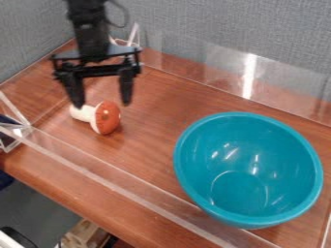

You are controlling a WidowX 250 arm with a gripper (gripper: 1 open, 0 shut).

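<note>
The black gripper (99,91) hangs open over a toy mushroom (104,117) with a red-orange cap and white stem, lying on its side at the left of the wooden surface. The gripper is slightly blurred, its fingers apart above the mushroom. A large teal bowl (249,174) sits at the right.
The wooden surface (175,97) is clear between mushroom and bowl. Clear panels and a grey wall (246,34) stand at the back, with white brackets along the left edge.
</note>
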